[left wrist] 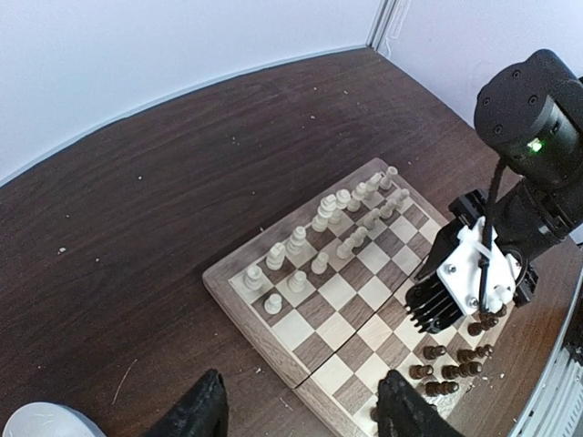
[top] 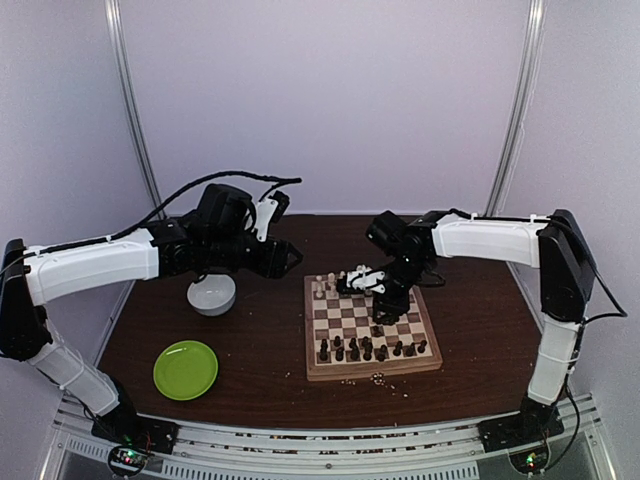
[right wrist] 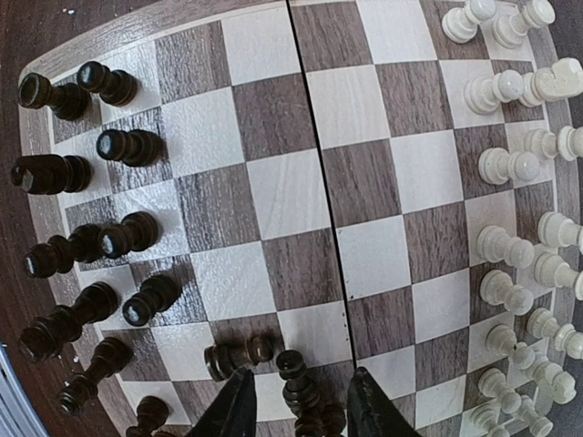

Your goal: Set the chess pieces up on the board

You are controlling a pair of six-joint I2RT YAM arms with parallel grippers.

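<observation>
The chessboard [top: 345, 318] has pale pieces [left wrist: 296, 241] standing along its far side and dark pieces [right wrist: 132, 146] in rows along its near side. In the right wrist view, my right gripper has its fingers well apart low over the board. Between and ahead of them is a slim dark piece [right wrist: 296, 378]; no contact with either finger shows. Left of it, another dark piece [right wrist: 239, 355] appears to lie on its side. My left gripper is open and empty, left of the board and above the table.
On the left of the table sit a white bowl [top: 211, 294] and a green plate [top: 186, 370]. Small bits [top: 378, 379] are scattered at the board's front edge. Bare dark tabletop lies behind the board. My right arm [left wrist: 547, 164] reaches over the board's right half.
</observation>
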